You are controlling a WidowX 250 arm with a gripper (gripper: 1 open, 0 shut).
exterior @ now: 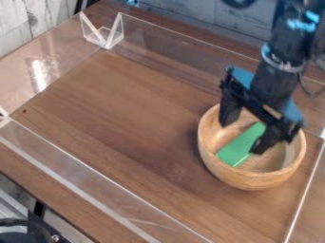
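A wooden bowl [229, 171] sits at the right of the table with a green block [238, 147] inside it. My black gripper [252, 135] is over the bowl, its open fingers reaching down toward the block; whether they touch it cannot be told. The red object behind the bowl is hidden by the arm.
The wooden tabletop [114, 114] is clear to the left and centre. Transparent walls edge the table, with a clear bracket [105, 28] at the back left.
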